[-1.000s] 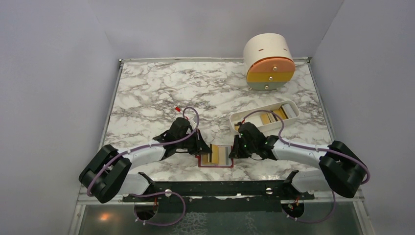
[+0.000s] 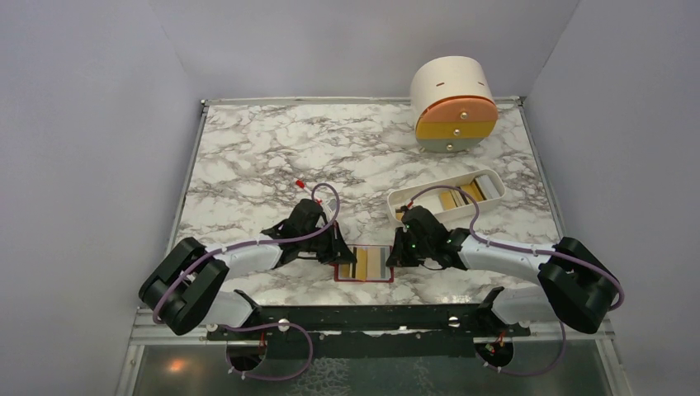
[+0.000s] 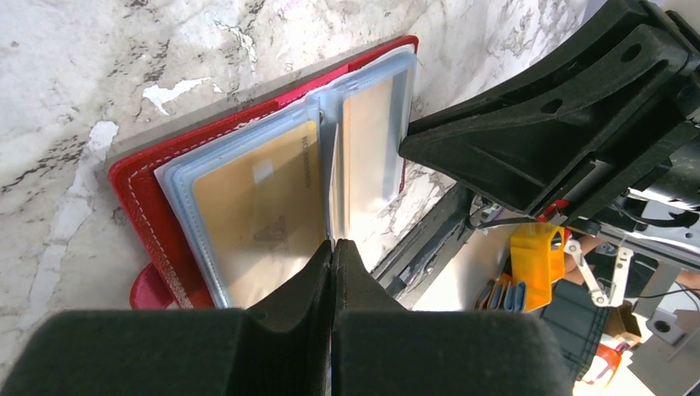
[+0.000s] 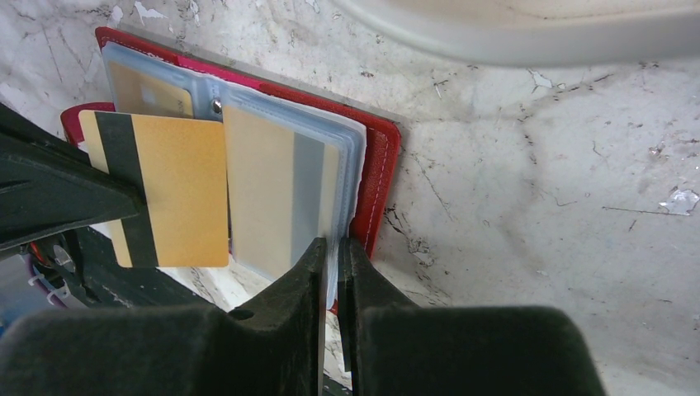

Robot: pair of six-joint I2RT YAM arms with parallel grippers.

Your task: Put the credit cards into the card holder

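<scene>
The open red card holder [image 2: 391, 279] lies near the table's front, clear sleeves up, with cards inside. My left gripper is shut on a thin gold card [image 3: 335, 186], seen edge-on over the holder's middle. In the right wrist view this gold card [image 4: 186, 190] shows its black stripe and stands over the sleeves, between the left-hand pocket and the striped pale card [image 4: 268, 186]. Whether its edge is inside a pocket cannot be told. On the right, my right gripper is shut on the outer edge of the clear sleeve [image 4: 351, 161].
A white tray [image 2: 394, 200] with several cards stands behind the right arm, close to the holder. At the back right is a rounded drawer box [image 2: 452, 78]. A red-tipped item [image 2: 300, 184] lies behind the left gripper. The table's back left is free.
My left gripper has moved slightly toward the front with the gold card, which sits a little lower over the holder. The right arm stays where it was.
</scene>
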